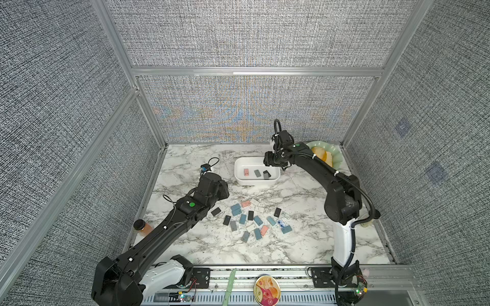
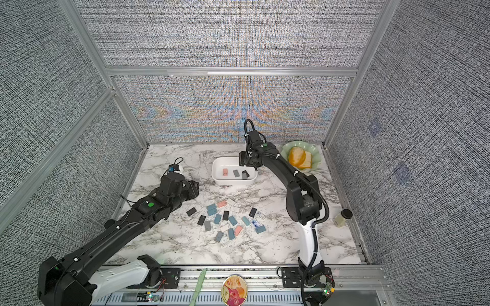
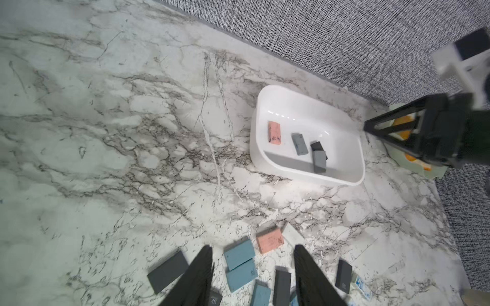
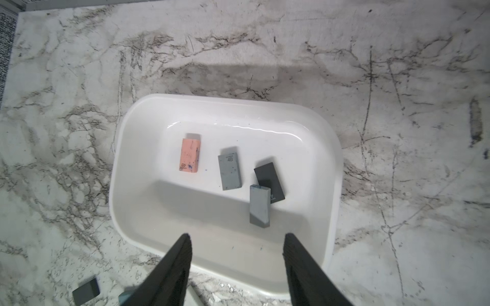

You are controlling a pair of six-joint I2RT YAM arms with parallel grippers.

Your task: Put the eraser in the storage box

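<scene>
The white storage box (image 4: pixel 153 209) at the back centre holds a pink eraser (image 4: pixel 189 155), a grey one (image 4: pixel 229 171), a black one (image 4: pixel 266 176) and another grey one (image 4: pixel 259 206) overlapping it. My right gripper is open above the box's near side, nothing between its fingers. My left gripper is open over the table left of the box, above loose erasers, including a pink eraser (image 3: pixel 270 240) and blue erasers (image 3: pixel 242 273), with none visibly held.
Loose erasers cover the front centre of the table. A green bowl with bread (image 2: pixel 301 155) stands at the back right; jars (image 2: pixel 342 218) stand at the sides. The table's back left is clear.
</scene>
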